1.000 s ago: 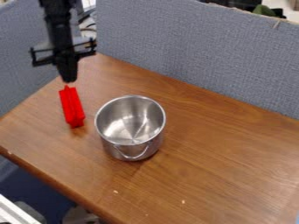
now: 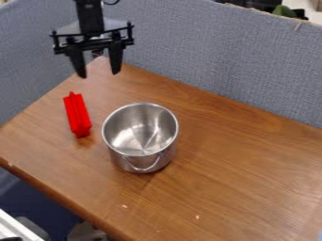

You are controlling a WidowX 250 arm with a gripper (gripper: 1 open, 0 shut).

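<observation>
A red bar-shaped object (image 2: 77,115) lies on the wooden table on the left. To its right stands a shiny steel pot (image 2: 139,138), which looks empty. My gripper (image 2: 97,68) hangs at the upper left, above and behind both, open with nothing visible between its fingers.
Grey-blue padded walls (image 2: 220,61) bound the table at the back and left. The right half of the wooden table (image 2: 251,184) is bare. Some white and grey hardware is at the lower-left corner, off the table's edge.
My gripper has moved from just above the red object up and to the right, toward the back. The red object and the pot look unmoved.
</observation>
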